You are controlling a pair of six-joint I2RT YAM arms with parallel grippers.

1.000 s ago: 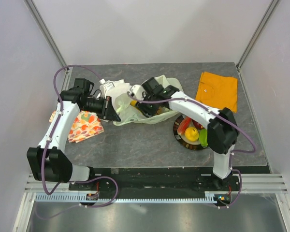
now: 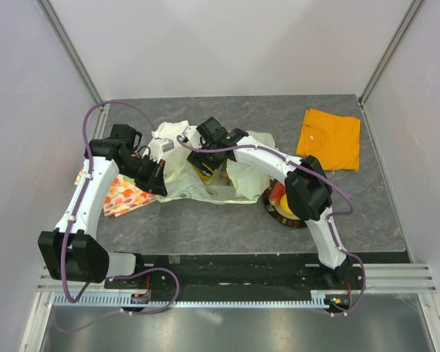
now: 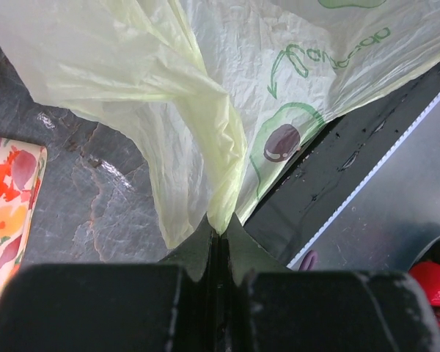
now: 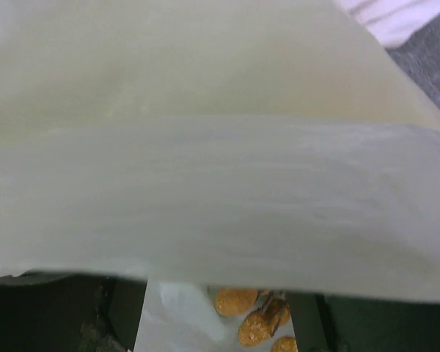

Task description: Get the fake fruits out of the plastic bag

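Note:
The pale plastic bag [image 2: 187, 187] lies spread in the middle of the table, with green print. My left gripper is shut on a gathered edge of it at the bag's left side. My right gripper [image 2: 205, 163] is open inside the bag. In the top view a yellow fruit [image 2: 201, 171] shows beneath it. In the right wrist view bag film [image 4: 205, 198] hides most of the scene, and several small brown lumpy items [image 4: 236, 301] show between the open fingers.
A dark bowl [image 2: 282, 220] with red and yellow fruits sits right of the bag, partly under the right arm. An orange cloth [image 2: 328, 139] lies at the back right, a floral cloth [image 2: 121, 198] at the left. The table's front middle is clear.
My left gripper has moved left and slightly toward the front with the bag edge, spreading the bag. My right gripper has shifted slightly left and toward the back inside the bag.

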